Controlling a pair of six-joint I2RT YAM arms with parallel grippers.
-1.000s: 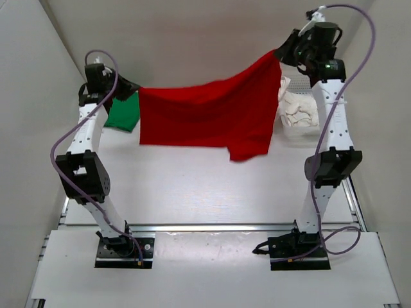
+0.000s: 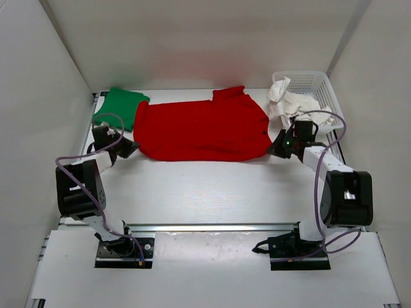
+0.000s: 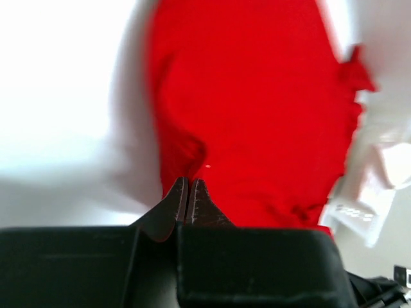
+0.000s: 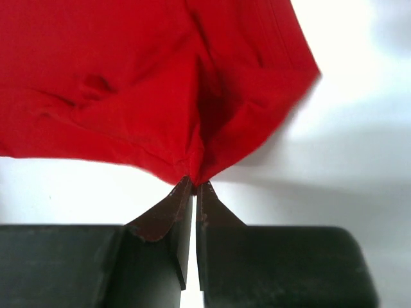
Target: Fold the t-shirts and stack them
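A red t-shirt [image 2: 199, 131] lies spread across the back half of the table, one sleeve poking up at its far edge. At its near left corner is my left gripper [image 2: 133, 147], shut on the red cloth; in the left wrist view the fingertips [image 3: 183, 199] meet at the shirt's edge. My right gripper [image 2: 272, 151] is shut on the near right corner, where the right wrist view shows gathered red fabric [image 4: 192, 157] running into the closed tips. A folded green t-shirt [image 2: 119, 106] rests at the back left, close beside the red one.
A white basket [image 2: 311, 78] with crumpled white cloth [image 2: 302, 102] stands at the back right, just behind my right gripper. The front half of the table [image 2: 212, 192] is bare.
Both arms have come down and toward the front, bringing the red shirt from hanging in the air to lying spread on the table. Earlier it swung up toward the back wall.
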